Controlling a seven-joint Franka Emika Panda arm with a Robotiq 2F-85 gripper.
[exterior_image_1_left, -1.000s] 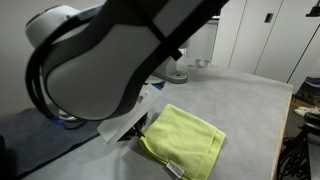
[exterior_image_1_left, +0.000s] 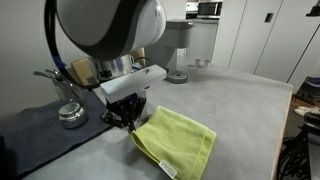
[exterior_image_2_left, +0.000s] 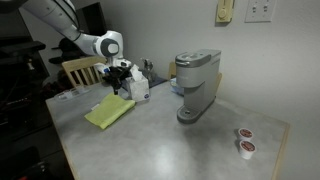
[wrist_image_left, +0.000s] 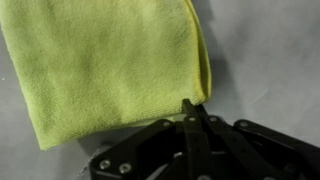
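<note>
A yellow-green cloth (exterior_image_1_left: 180, 145) lies on the grey table, its edge nearest the gripper raised a little and a white tag showing there. In the wrist view the cloth (wrist_image_left: 105, 65) looks folded, with layered edges along its right side. My gripper is shut on the cloth at its near right corner; the fingertips cover the pinched bit. From the first exterior view, the gripper (exterior_image_1_left: 132, 124) points down at the cloth's left edge. The second exterior view has the cloth (exterior_image_2_left: 108, 112) in front of the white arm, the gripper (exterior_image_2_left: 114, 92) at its far edge.
A dark mat (exterior_image_1_left: 50, 135) with metal containers (exterior_image_1_left: 72, 114) lies beside the arm. A grey coffee machine (exterior_image_2_left: 198, 85) stands by the wall, and two small cups (exterior_image_2_left: 247, 149) are at the far right. Much of the table between is clear.
The arm has moved back, uncovering the metal containers. The cloth has shifted slightly left with the gripper, and its held edge is lifted more than before.
</note>
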